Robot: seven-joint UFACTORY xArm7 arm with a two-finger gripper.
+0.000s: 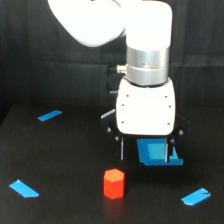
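A red, six-sided block [114, 184] stands on the dark table at the front, left of the hand in the picture. My gripper [145, 154] points down above the table, farther right than the block and apart from it. Its two thin fingers are spread wide, and nothing shows held between them. Behind the right finger is a blue, squarish thing [158, 152], partly hidden by the white hand; whether it is a flat patch or a shallow container is hard to make out.
Strips of blue tape lie on the table: one at the far left [50, 115], one at the front left [24, 189] and one at the front right [196, 197]. The table's left side is otherwise clear.
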